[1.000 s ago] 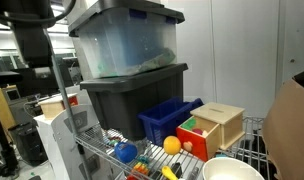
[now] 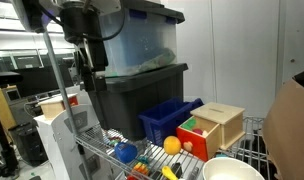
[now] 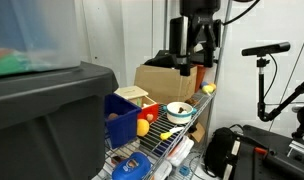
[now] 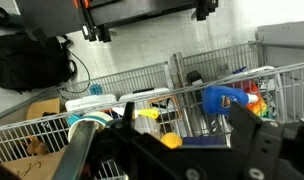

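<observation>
My gripper (image 3: 189,62) hangs open above the wire rack, pointing down, with nothing between its fingers. In the wrist view its dark fingers (image 4: 122,145) stand wide apart at the bottom of the picture. Below lie a blue rounded object (image 4: 224,98), an orange ball (image 4: 172,140) and a yellow item (image 4: 149,113), all clear of the gripper. Exterior view 1 also shows the blue object (image 2: 125,152) at the rack's left part and the orange ball (image 2: 172,145) near its middle. A white bowl (image 2: 230,168) stands at the front right.
A blue bin (image 2: 170,118) and a wooden box (image 2: 217,125) stand behind the small items. A large black tub (image 2: 142,103) with a clear tub (image 2: 142,45) on top rises close to the arm. Brown cardboard (image 2: 294,125) borders the right side.
In exterior view 1 my gripper has moved to the right, from the left edge to a place before the stacked tubs. The things on the rack have stayed put.
</observation>
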